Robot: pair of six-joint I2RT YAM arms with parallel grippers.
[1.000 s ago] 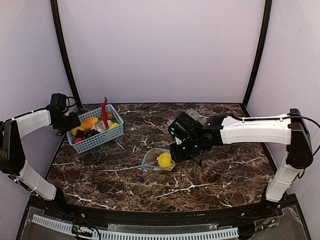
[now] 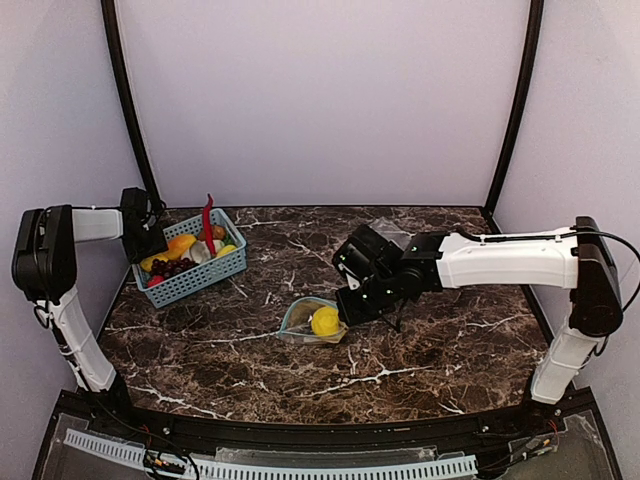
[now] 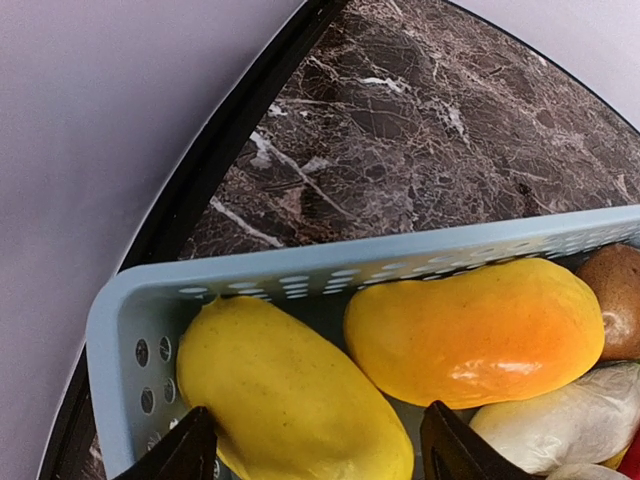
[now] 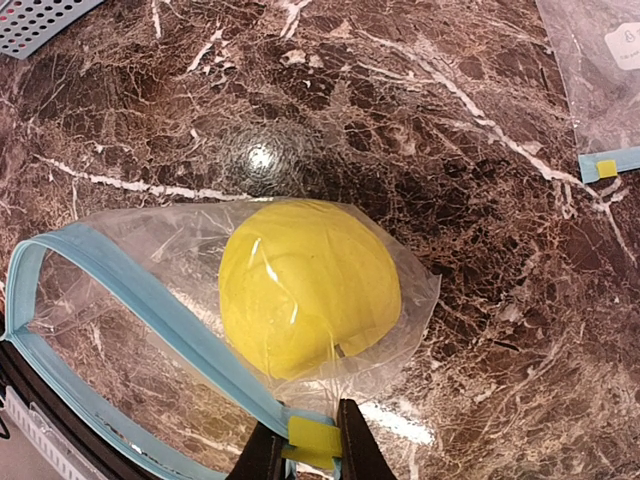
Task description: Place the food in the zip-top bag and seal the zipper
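Observation:
The zip top bag (image 4: 165,300) is clear with a light blue zipper strip, and its mouth stands open toward the left. A round yellow food item (image 4: 305,285) lies inside it. Its yellow zipper slider (image 4: 314,440) is pinched at one end of the strip by my right gripper. Over the left end of the basket, my left gripper (image 2: 150,245) is down among the food. In the left wrist view, a plump yellow fruit (image 3: 290,390) sits between its fingers, which are closed about it. The fruit still rests within the basket (image 3: 390,248).
Beside that fruit lie an orange-yellow mango (image 3: 480,330) and a white bulb (image 3: 565,415). Dark grapes (image 2: 173,268) and a red pepper (image 2: 209,225) share the basket. Another clear bag (image 4: 605,90) lies behind my right gripper. Dark marble table is bare between basket and bag.
My left gripper has moved right, farther over the basket's left end, and its arm has swung inward. The right gripper keeps its hold; the bag and its yellow item have shifted slightly left.

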